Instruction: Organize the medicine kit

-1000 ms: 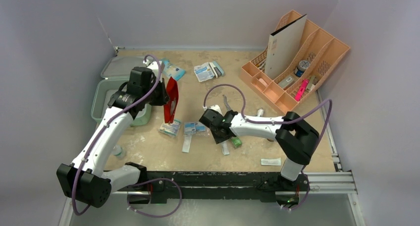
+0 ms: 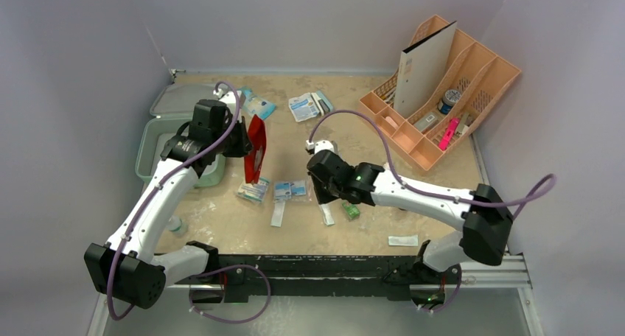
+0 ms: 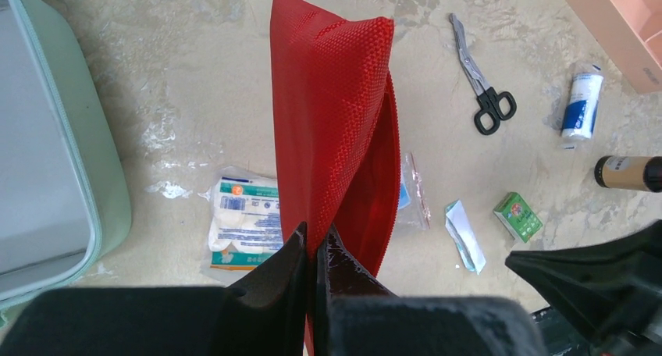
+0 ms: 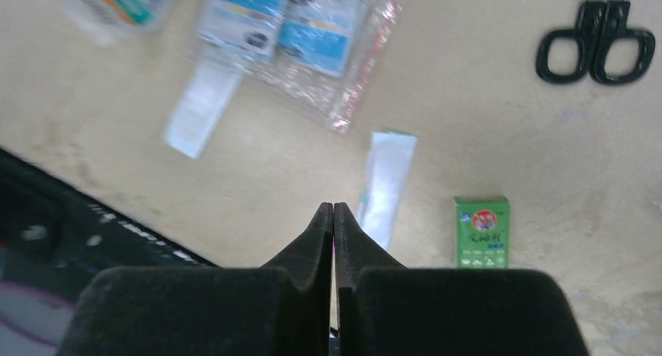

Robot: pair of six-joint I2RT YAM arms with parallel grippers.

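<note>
A red pouch [image 3: 320, 122] hangs upright from my left gripper, its opening spread on the right side. The mint-green kit case [image 2: 152, 144] stands open to the left of it. Fingers together and empty, my right gripper hovers above the table. Below and just beyond its tips lies a white sachet strip [image 4: 387, 180], flat on the table and outside the fingers. A small green box [image 4: 482, 233] is right of the strip. Left of it are a clear zip bag with blue packets [image 4: 320, 40] and another white strip [image 4: 204, 106].
Black-handled scissors [image 3: 480, 87], a blue-white roll [image 3: 581, 110] and a brown bottle [image 3: 631, 172] lie to the right. A peach organizer [image 2: 416, 148] fills the back right. One more white sachet [image 2: 403, 241] is near the front edge.
The fingers of my right gripper closed at the white sachet strip but did not catch it. The white strip stays on the table, slightly turned. My left arm and the red pouch keep still.
</note>
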